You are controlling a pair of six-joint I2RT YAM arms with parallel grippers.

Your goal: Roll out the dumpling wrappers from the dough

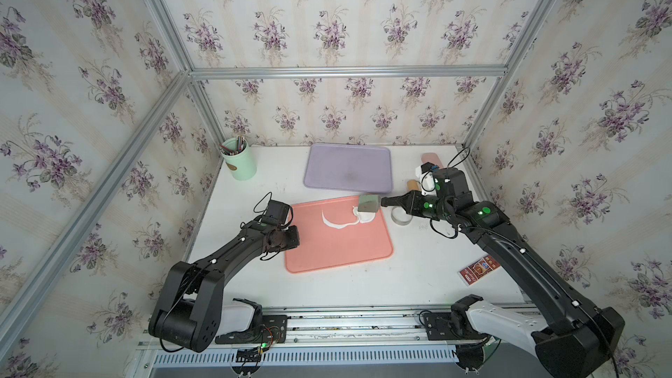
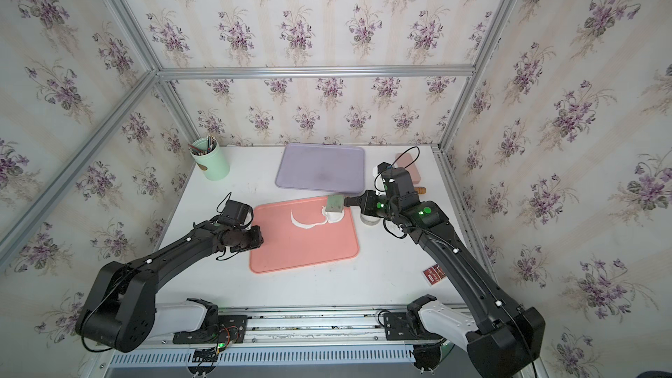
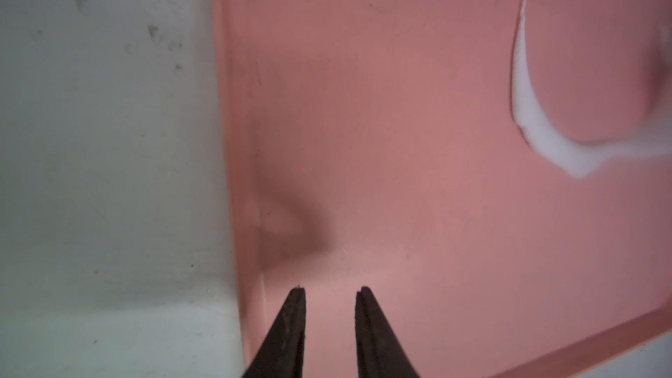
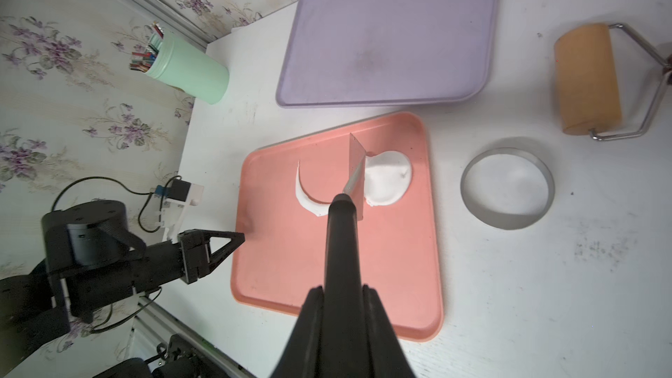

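A pink tray (image 1: 329, 252) lies mid-table. On its far right part is white dough: a round disc (image 4: 390, 176) joined to a thin curved tail (image 3: 542, 129). My right gripper is shut on the dark handle of a spatula (image 4: 356, 175); the grey-green blade hangs over the dough and hides part of it. Whether the blade touches the dough I cannot tell. Over the tray's left edge stands my left gripper, its fingers a little apart with nothing between them.
A purple tray (image 1: 348, 168) lies behind. Right of the pink tray are a ring cutter (image 4: 507, 188) and a wooden roller (image 4: 588, 79). A green cup (image 1: 240, 159) of utensils stands far left, a red packet (image 1: 479, 269) near right. The front table strip is clear.
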